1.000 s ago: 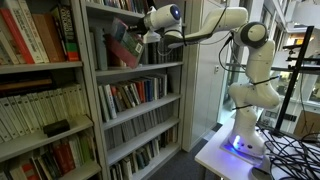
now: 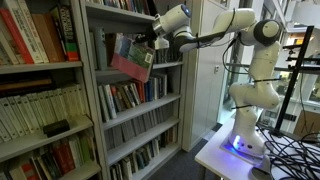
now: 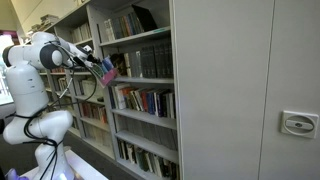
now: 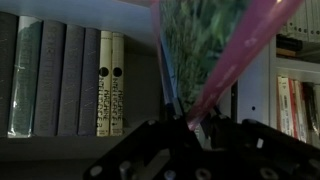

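Observation:
A book with a pink edge and a green, grassy cover (image 4: 202, 45) is held tilted in my gripper, which is shut on its lower corner in the wrist view. In exterior view 1 the same book (image 2: 132, 58) hangs slanted in front of an upper shelf of the tall bookcase, with my gripper (image 2: 155, 38) at its upper right. From the other side, exterior view 2 shows the pink and blue book (image 3: 108, 70) at the shelf front. The fingertips are partly hidden by the book and dark gripper parts.
Upright books (image 4: 75, 80) fill the shelf left of a dark gap in the wrist view. A shelf side panel (image 4: 257, 90) stands close on the right. Several full shelves lie below; a white table (image 2: 225, 158) carries the arm's base.
The book and gripper have shifted slightly right in exterior view 1, and the book's slant has changed. It stays held throughout.

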